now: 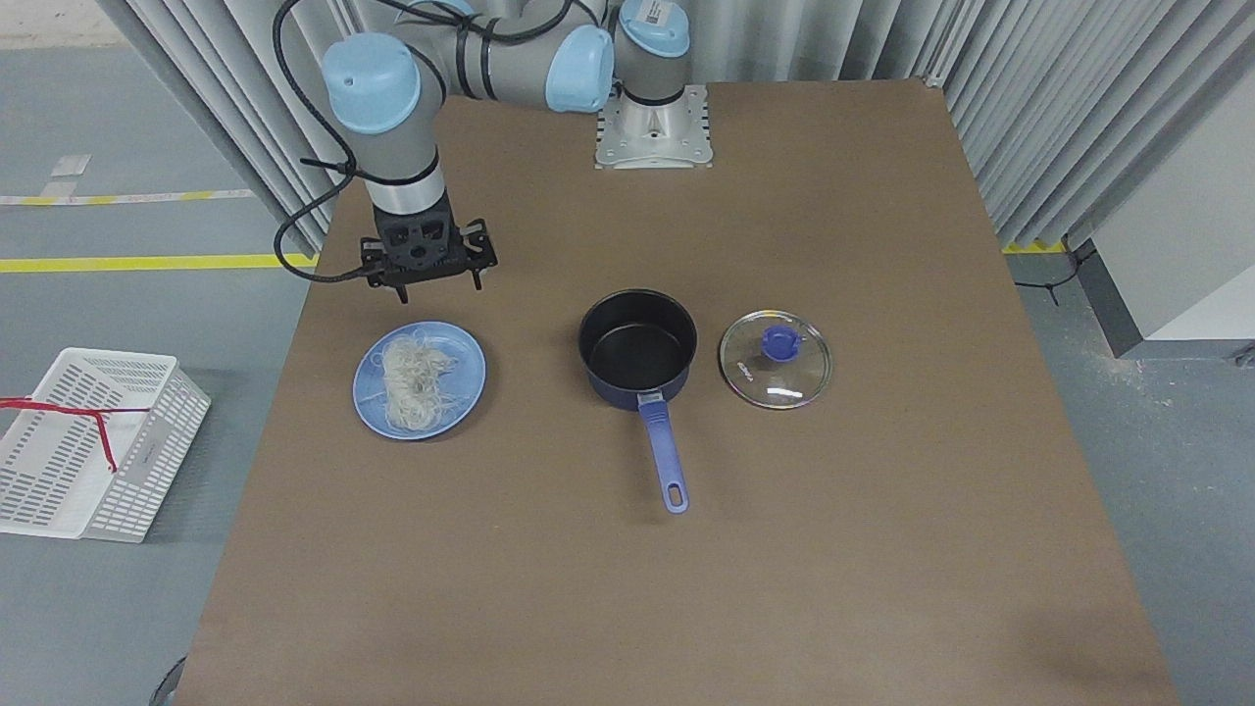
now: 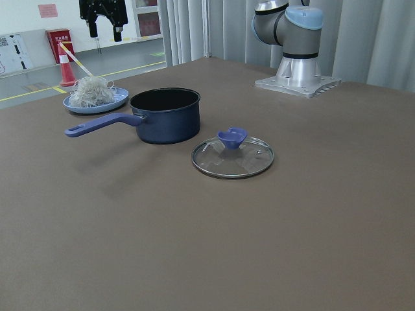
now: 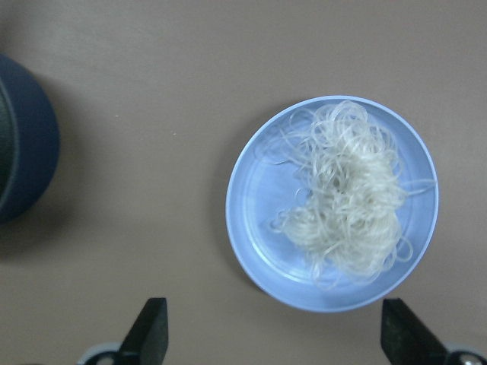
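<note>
My gripper (image 1: pixel 440 288) hangs open above and behind a blue plate (image 1: pixel 371 394) of white noodles (image 1: pixel 412 382); its two fingers stand wide apart with nothing between them, also at the top of the left view (image 2: pixel 104 29). In the wrist view the noodles (image 3: pixel 342 190) sit on the plate between and ahead of the fingertips. A dark blue saucepan (image 1: pixel 620 359) with a blue handle (image 1: pixel 661 453) stands right of the plate in the front view. A glass lid (image 1: pixel 753 377) with a blue knob (image 1: pixel 781 342) lies right of the pan.
The brown table (image 1: pixel 824 529) is clear in front and at the right. The robot's base (image 1: pixel 653 141) is at the back edge. A white basket (image 1: pixel 129 494) sits on the floor beyond the left edge.
</note>
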